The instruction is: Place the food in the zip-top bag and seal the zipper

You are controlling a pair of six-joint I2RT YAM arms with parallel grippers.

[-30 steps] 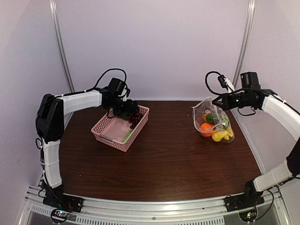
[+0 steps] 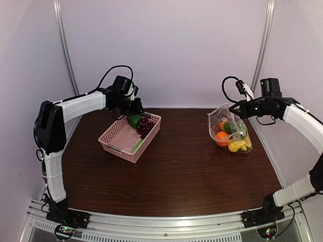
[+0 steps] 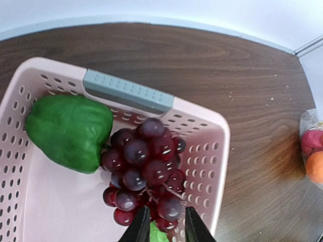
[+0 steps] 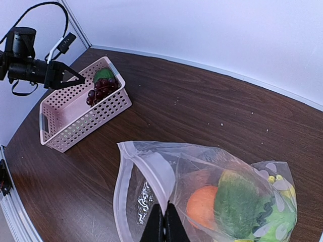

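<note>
Within the pink basket (image 2: 120, 137) are a green pepper (image 3: 70, 132), a bunch of dark red grapes (image 3: 144, 164) and a light green item (image 2: 137, 146) partly under the grapes. Over the basket's far end hangs my left gripper; its fingers are a little apart, and I see nothing held between them. On the right, the clear zip top bag (image 2: 218, 118) holds an orange (image 4: 202, 204), a green item (image 4: 234, 206) and yellow food (image 2: 239, 145). My right gripper is shut on the bag's rim, and the bag's mouth gapes beside it.
Bare brown table (image 2: 179, 161) lies between basket and bag. A pale wall (image 2: 166, 55) closes off the back. The basket's raised sides surround the food left of the table's middle.
My left gripper rose and drew back left, uncovering the pepper and grapes in the top view. The right arm and bag look still.
</note>
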